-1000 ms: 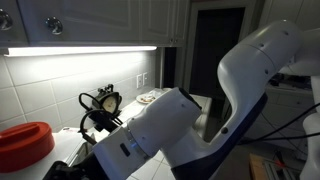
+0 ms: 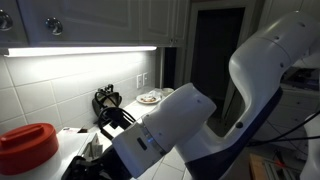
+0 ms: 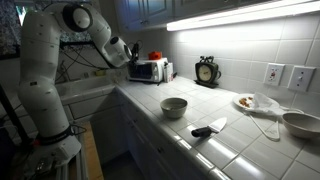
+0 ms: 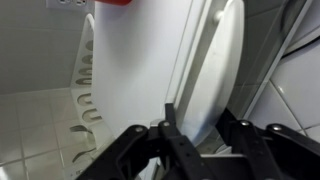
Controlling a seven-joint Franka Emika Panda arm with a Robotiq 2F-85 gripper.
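A long curved white handle (image 4: 222,55) crosses the wrist view, on the front of what looks like a white microwave (image 3: 148,70). My gripper is shut on the handle's near end, with a dark finger (image 4: 169,132) on one side of it. In exterior view 1 my gripper (image 2: 84,166) is a dark shape low at the left, partly cut off by the frame and hard to make out. How far the microwave door stands open cannot be told.
A red lidded pot (image 2: 28,147) sits atop the microwave. Farther along the counter are a black appliance (image 3: 207,72), a bowl (image 3: 174,107), a knife (image 3: 209,129) and a plate (image 3: 258,103). Cabinets (image 2: 110,22) hang above.
In exterior view 1 my arm's wrist and gripper have shifted slightly right and up, away from the red pot. The pot and the counter things look unmoved.
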